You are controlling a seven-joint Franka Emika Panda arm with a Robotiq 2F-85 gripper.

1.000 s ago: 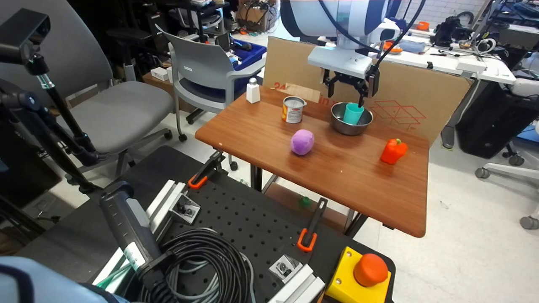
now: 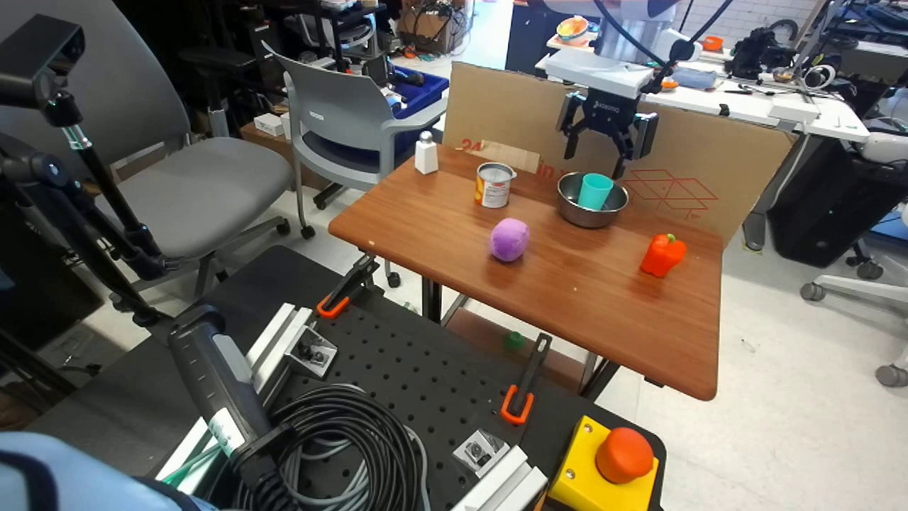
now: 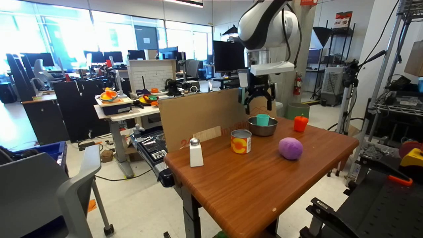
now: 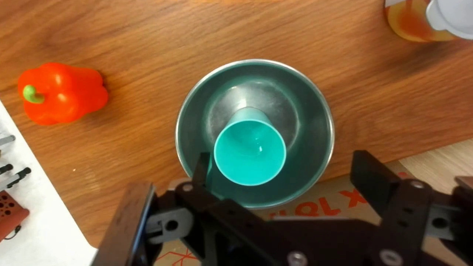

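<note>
A teal cup (image 4: 250, 152) stands inside a metal bowl (image 2: 593, 213), with no lid on it; seen from the wrist it is nearer the bowl's left and lower side. Above the bowl hangs my gripper (image 2: 594, 162), pointing down, its fingers spread wide and nothing between them. In the wrist view the left fingertip (image 4: 202, 167) overlaps the bowl's edge, while the right one lies outside the rim. Exterior view 2 has the gripper (image 3: 258, 108) over the back of the bowl, close above the cup.
A red pepper (image 2: 663, 255) lies to one side of the bowl and a lidded can (image 2: 494, 186) to the other. Nearer the table's front is a purple ball (image 2: 510, 239); a white shaker (image 2: 426, 154) stands near the far corner. Cardboard (image 2: 681, 162) walls off the back.
The arm has shifted up and to the right in exterior view 1, and the gripper shows more of its front. Cup, bowl and other tabletop items have stayed put.
</note>
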